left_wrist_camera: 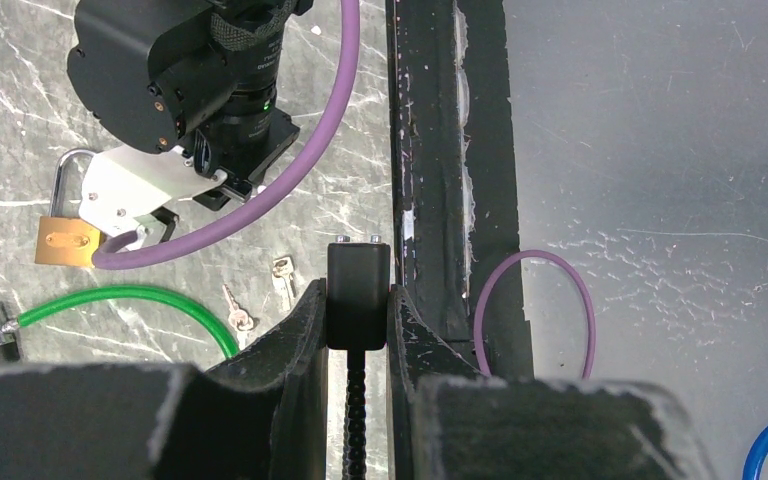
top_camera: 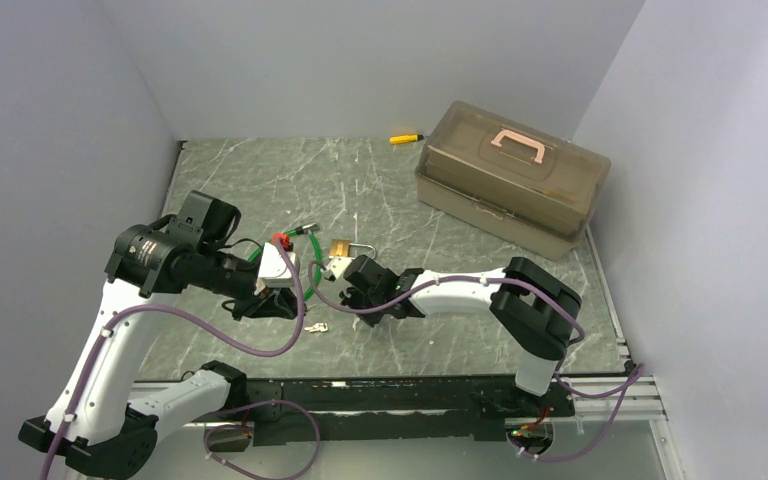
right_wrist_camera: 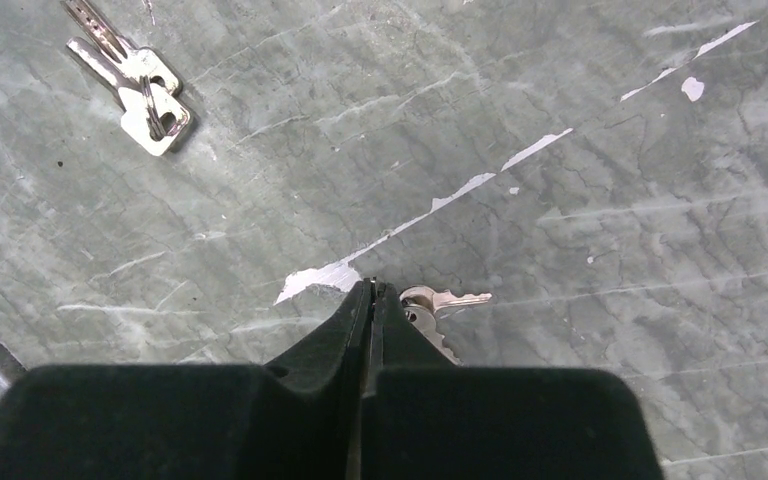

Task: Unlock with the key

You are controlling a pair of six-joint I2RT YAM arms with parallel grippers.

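Observation:
A brass padlock with its steel shackle lies mid-table behind my right gripper; the left wrist view shows the padlock on its side. Two small keys are held in my right gripper's fingertips, which are shut and partly hide them. The fingertips touch the keys. Another key pair on a ring rests apart at upper left, seen in the top view as keys. My left gripper is closed on the sides of a black block with two silver pins and a beaded black tail.
A green cable with a metal end curves over the table near my left gripper. The brown toolbox stands at back right, a yellow-handled tool at the back. Purple hoses hang along both arms. Bare tabletop lies at front right.

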